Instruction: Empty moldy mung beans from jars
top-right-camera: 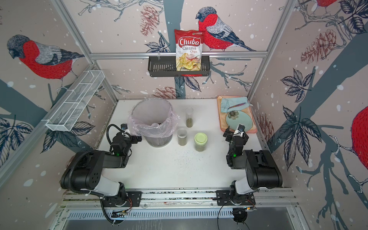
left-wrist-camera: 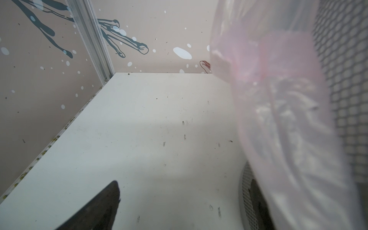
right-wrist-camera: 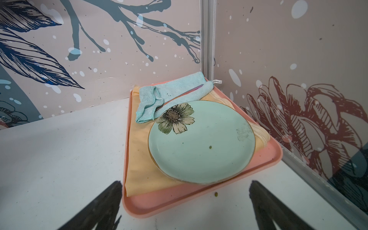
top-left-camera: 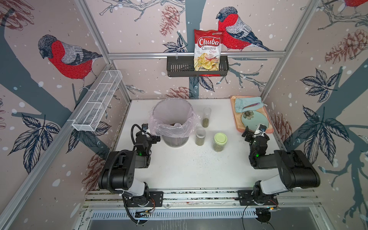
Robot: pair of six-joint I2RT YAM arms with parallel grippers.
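Three glass jars stand upright on the white table: a tall narrow jar (top-left-camera: 205,121) at the back, a jar (top-left-camera: 200,138) with no green lid in front of it, and a wider jar with a light green lid (top-left-camera: 220,138). All show greenish contents. Left of them is a mesh bin (top-left-camera: 175,141) lined with a pinkish plastic bag (top-left-camera: 172,132). My left gripper is open beside the bin, nothing between its fingers. In front of the tray at the right, my right gripper is open and empty.
A pink tray (right-wrist-camera: 153,211) holds a green plate (right-wrist-camera: 214,161) and a blue cloth (right-wrist-camera: 147,103). Small specks lie on the table (top-left-camera: 203,159) in front of the jars. A wire rack (top-left-camera: 97,99) and a dark basket (top-left-camera: 180,72) with a chips bag (top-left-camera: 207,49) hang above.
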